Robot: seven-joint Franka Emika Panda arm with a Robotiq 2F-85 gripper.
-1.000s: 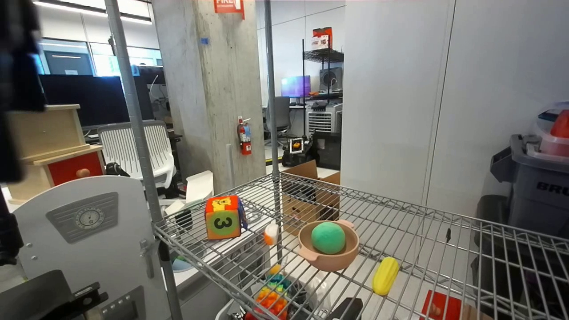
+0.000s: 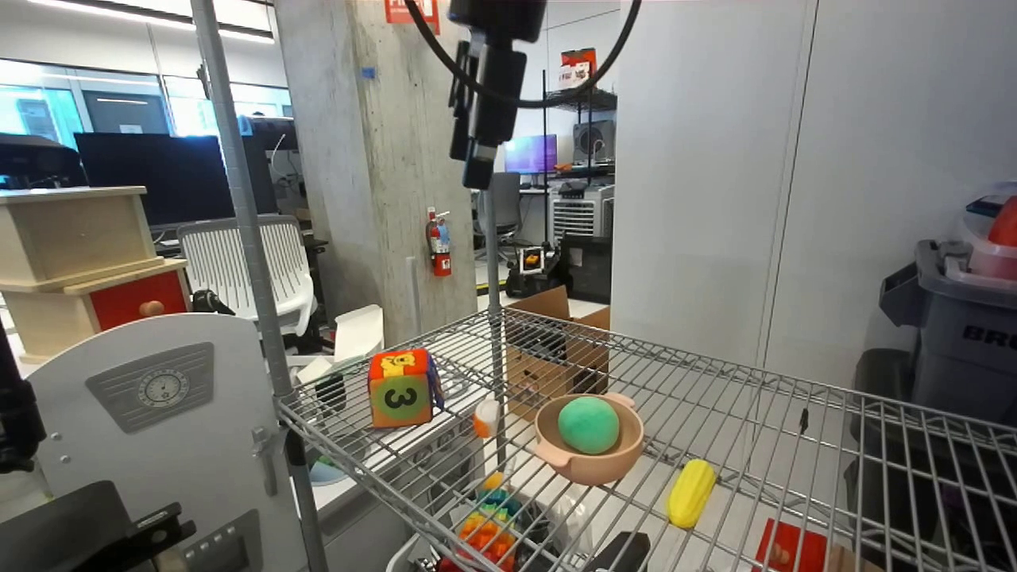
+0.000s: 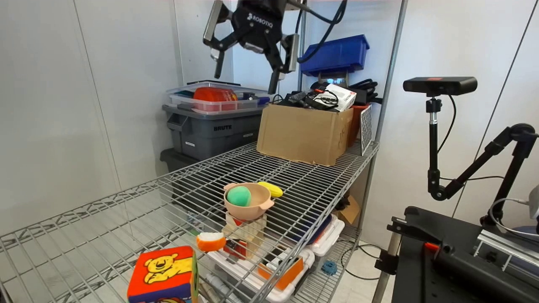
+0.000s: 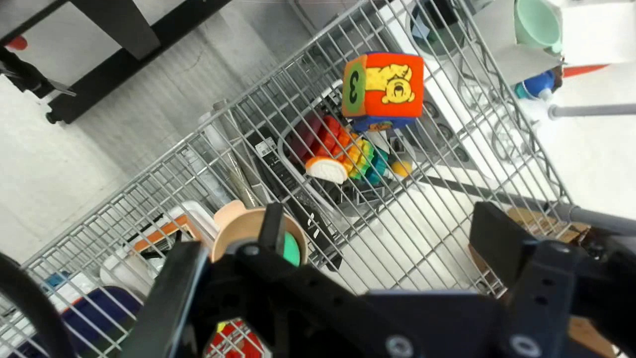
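Note:
High above the wire shelf, my gripper (image 3: 246, 73) stands open, with nothing between its fingers; the wrist view shows the same wide gap. On the shelf a peach bowl (image 2: 586, 466) with two handles holds a green ball (image 2: 588, 425). In the wrist view the bowl (image 4: 229, 233) is partly covered by a finger. A yellow, elongated piece (image 2: 691, 492) lies beside the bowl on the wires. An orange and white piece (image 3: 210, 242) rests between the bowl and a soft picture cube (image 3: 162, 275), which sits near the shelf's end.
A metal post (image 2: 493, 257) rises at the shelf corner. A cardboard box (image 3: 298, 132) full of items stands at the shelf's other end, by grey bins (image 3: 212, 131). Several items lie below the wires. Bare wire surrounds the bowl.
In exterior view 1 the arm has swung from the left edge to the upper middle, above the shelf. The objects on the shelf have not moved.

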